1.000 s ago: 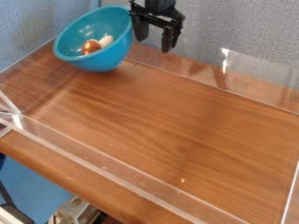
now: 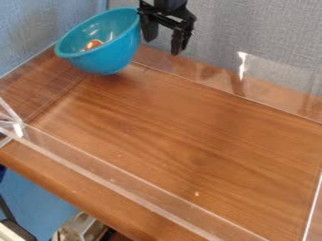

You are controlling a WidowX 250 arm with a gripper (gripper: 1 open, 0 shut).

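Observation:
A turquoise bowl (image 2: 104, 55) sits tilted at the back left of the wooden floor, raised along its right side next to my gripper. A small reddish-orange object (image 2: 93, 44) shows inside it, mostly hidden by the near rim. My black gripper (image 2: 165, 35) hangs at the top centre, just right of the bowl, with its fingers apart and nothing visible between them.
Clear low panels edge the wooden surface, with white tape (image 2: 10, 129) at the left. Grey padded walls stand at the back and left. The middle and right of the floor are empty.
The bowl has tilted slightly, so less of its contents shows; the white item seen inside earlier is now hidden. My gripper has shifted very slightly.

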